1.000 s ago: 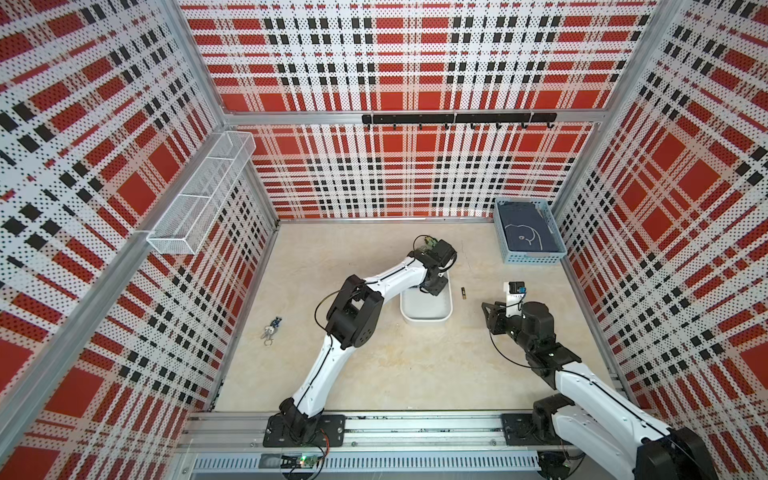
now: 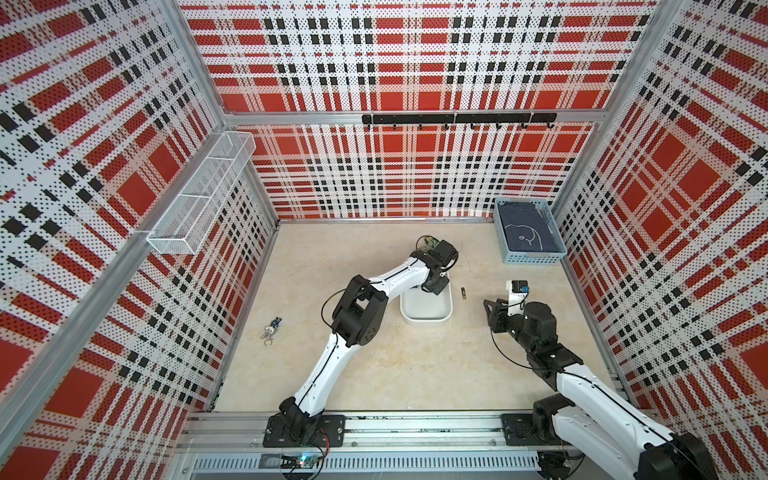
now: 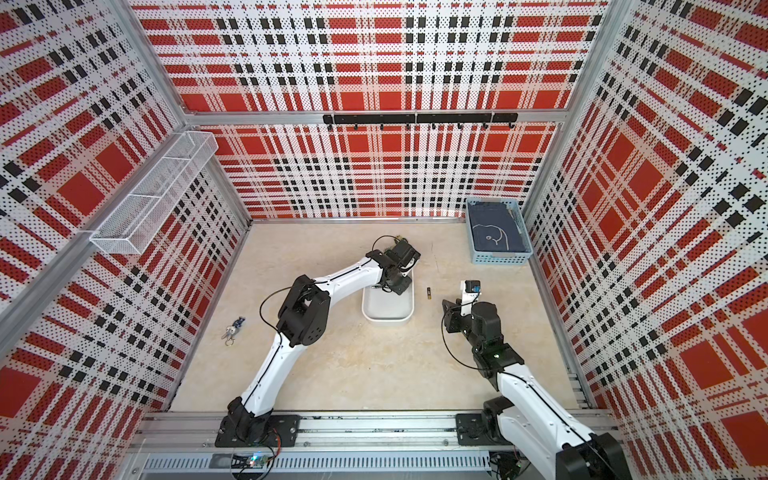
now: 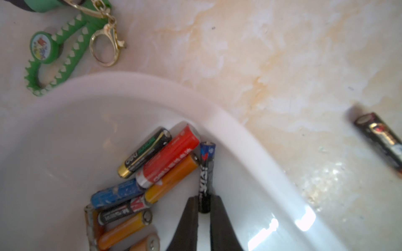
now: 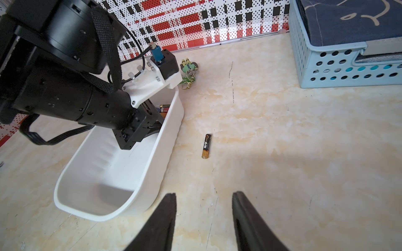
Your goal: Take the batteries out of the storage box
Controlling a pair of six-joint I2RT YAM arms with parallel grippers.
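Note:
The white storage box stands mid-table, with several batteries clustered at its far end in the left wrist view, including a red one (image 4: 167,154) and a black-and-blue one (image 4: 205,171). My left gripper is down inside the box, its narrowly spaced fingertips at the black-and-blue battery's near end; whether they grip it is unclear. One battery (image 5: 206,146) lies on the table right of the box. My right gripper is open and empty, above the table at the right.
A green keychain (image 5: 188,73) lies behind the box. A blue basket (image 5: 318,77) with dark cloth stands at back right. Another keychain (image 2: 270,329) lies at far left. The table between box and basket is mostly clear.
My left arm has shifted very slightly over the far end of the box. The right arm is almost unchanged.

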